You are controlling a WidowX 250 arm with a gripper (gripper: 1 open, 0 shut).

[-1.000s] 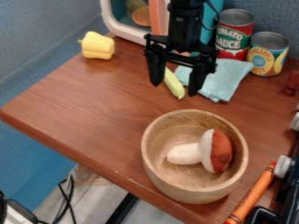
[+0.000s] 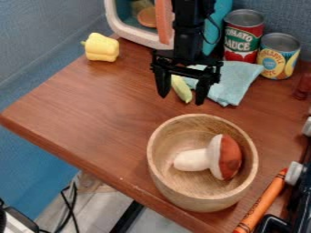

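My black gripper [image 2: 183,84] hangs open over the table, behind the wooden bowl, with its two fingers apart above a yellow banana-like piece [image 2: 181,89]. The wooden bowl [image 2: 166,182] holds a toy mushroom [image 2: 226,157] with a reddish cap and white stem. A yellow pepper [image 2: 101,47] lies at the back left of the table.
A blue cloth [image 2: 231,85], a tomato sauce can [image 2: 243,36] and another can [image 2: 278,56] stand or lie at the back right. An orange crayon [image 2: 261,205] and black objects line the right edge. The table's left part [image 2: 73,118] is otherwise clear.
My gripper has shifted slightly over the last second, a little downward, toward the bowl. The objects on the table look unmoved.
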